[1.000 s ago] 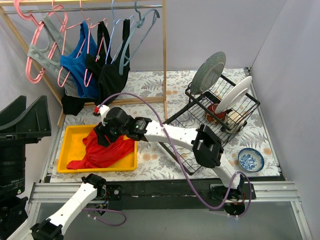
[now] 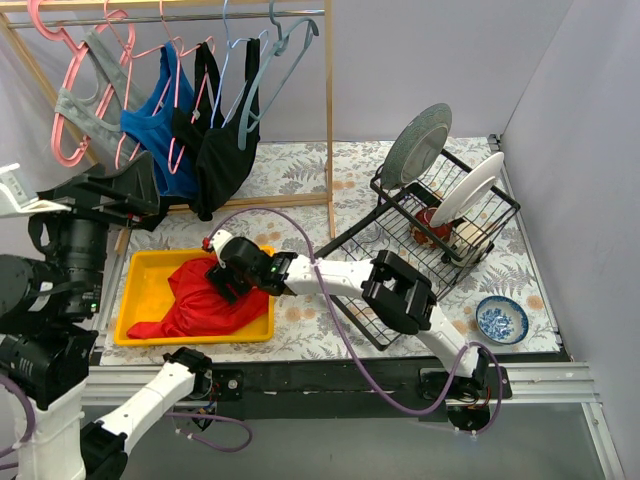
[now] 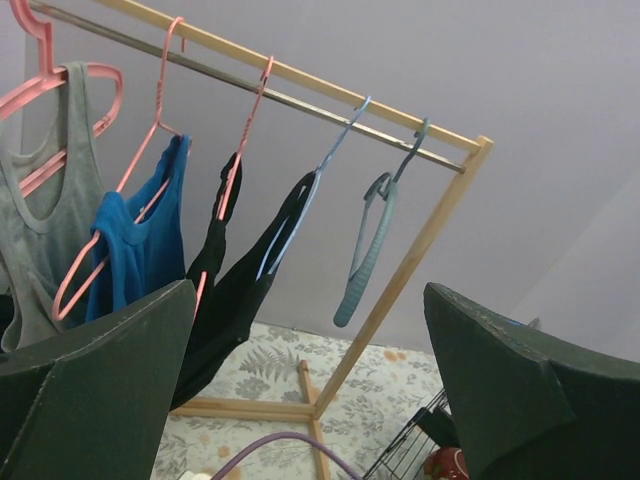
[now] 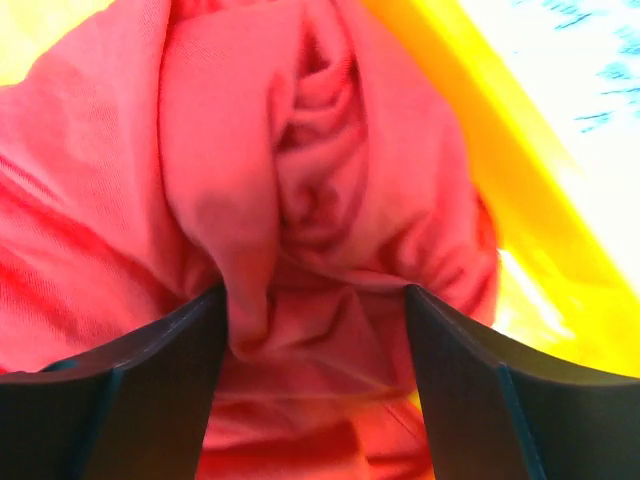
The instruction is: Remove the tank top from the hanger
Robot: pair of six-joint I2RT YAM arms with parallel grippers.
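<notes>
Grey, blue (image 2: 150, 135) and black (image 2: 220, 165) tank tops hang on pink and blue hangers from the rack's bar; the grey one (image 3: 55, 200) is at left in the left wrist view. An empty grey-blue hanger (image 3: 368, 250) hangs at the bar's right end. My left gripper (image 2: 135, 195) is open, raised in front of and below the hanging tops. My right gripper (image 2: 225, 280) is down on a red cloth (image 2: 185, 305) in the yellow tray; its fingers sit in the folds, and whether any cloth is between them is unclear.
A black dish rack (image 2: 400, 210) with plates and a red item stands right of the clothes rack. A blue-patterned bowl (image 2: 502, 321) lies at the front right. Purple cables arc over the right arm.
My left gripper has risen from the left edge toward the hanging tops. My right gripper has moved down and slightly right onto the red cloth.
</notes>
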